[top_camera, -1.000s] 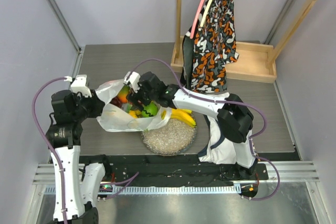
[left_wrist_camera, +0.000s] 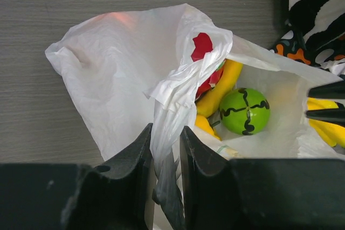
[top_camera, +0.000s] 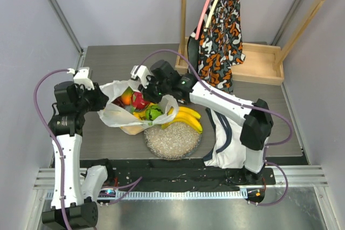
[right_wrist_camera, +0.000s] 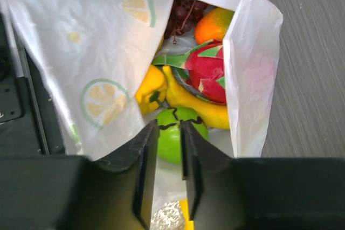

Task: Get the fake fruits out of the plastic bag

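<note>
The white plastic bag (top_camera: pixel 116 117) lies open on its side. Inside show a green fruit with dark stripes (right_wrist_camera: pixel 180 133), a pink-red dragon fruit (right_wrist_camera: pixel 207 74), an orange-yellow fruit (right_wrist_camera: pixel 214 25), dark grapes (right_wrist_camera: pixel 183 14), a yellow pepper (right_wrist_camera: pixel 150 91) and a long yellow fruit (right_wrist_camera: pixel 197 106). At the bag's left edge, my left gripper is open with bunched bag film running between its fingers. Over the bag's mouth hangs my right gripper. Its fingers stand apart with the green fruit behind the gap; whether anything is between them is unclear.
Bananas (top_camera: pixel 186 118) lie outside the bag, against a round speckled mat (top_camera: pixel 172 141). Right of them is a white cloth bag (top_camera: pixel 229 144). A wooden rack (top_camera: pixel 256 71) with a patterned bag (top_camera: pixel 221 52) stands behind. Bare table (top_camera: pixel 99 60) lies at the back left.
My right gripper rose and moved back. The red and green fruits show more clearly now. The left arm has hardly moved, still at the bag's edge.
</note>
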